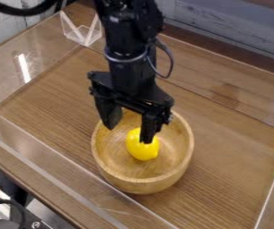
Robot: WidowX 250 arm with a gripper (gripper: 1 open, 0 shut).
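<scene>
My black gripper (127,120) hangs in the middle of the camera view, over the back part of a tan round bowl (171,168), with its fingers spread open to either side. A yellow object (141,147), rounded in shape, lies in the bowl just below and between the fingers, with nothing held.
The wooden table (229,161) is clear to the right and to the left of the bowl. A clear V-shaped plastic piece (82,29) stands at the back left. Clear side edges and a dark cable at the lower left border the space.
</scene>
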